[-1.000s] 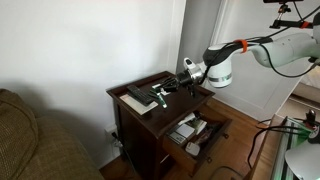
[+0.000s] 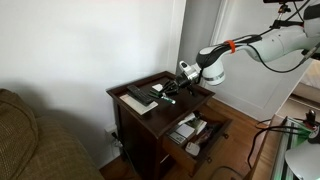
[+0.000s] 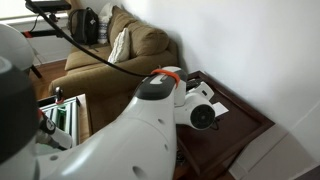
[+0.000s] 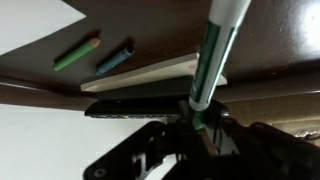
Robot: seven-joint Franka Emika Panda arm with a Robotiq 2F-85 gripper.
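Observation:
A white marker with a green label (image 4: 212, 55) stands out from my gripper in the wrist view, its green end between the fingers. The gripper is shut on it. In exterior view 1 the marker (image 2: 166, 98) is a small pale stick by the gripper, over the dark dresser top (image 2: 155, 122). The arm hides the gripper in exterior view 2.
The dresser's open drawer (image 2: 205, 137) holds several items. A white sheet (image 2: 134, 103) and a dark object (image 2: 140, 95) lie on top. In the wrist view, a green pencil (image 4: 77, 54) and a blue stick (image 4: 115, 60) lie near a pale bar (image 4: 150, 73).
The marker in my gripper has shifted slightly right and down in exterior view 1, its tilt changing a little. The drawer and the things on the dresser look unmoved.

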